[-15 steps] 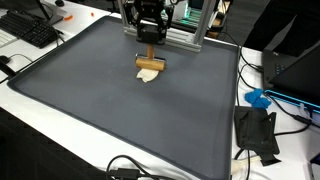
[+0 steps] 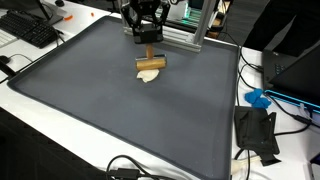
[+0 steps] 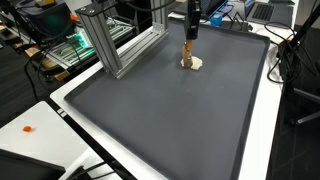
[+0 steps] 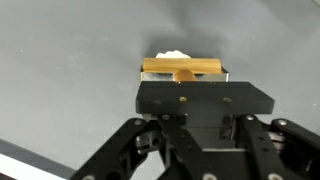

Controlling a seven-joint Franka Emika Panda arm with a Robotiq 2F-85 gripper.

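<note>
A wooden tool with a crossbar head and an upright handle stands low over the table. Its head (image 2: 150,63) shows in exterior view 1, and its handle (image 3: 187,50) in exterior view 2. Beneath and beside it lies a small cream-white piece (image 3: 192,64) with an uneven outline. My gripper (image 2: 149,42) is at the top of the handle, pointing down. In the wrist view the wooden bar (image 4: 181,66) lies just beyond the black fingers (image 4: 205,98), with the handle's end between bar and fingers. How tightly the fingers stand around the handle is hidden.
The grey tabletop (image 2: 135,110) is wide and clear toward the front. A silver-grey frame (image 3: 130,45) stands at the table's edge. Beyond the right edge lie a blue object (image 2: 257,98), a black item (image 2: 255,130) and cables. A keyboard (image 2: 33,28) sits at the far left.
The gripper and tool stay almost in place, with only a slight shift of the arm above the handle. The cream-white piece lies where it was.
</note>
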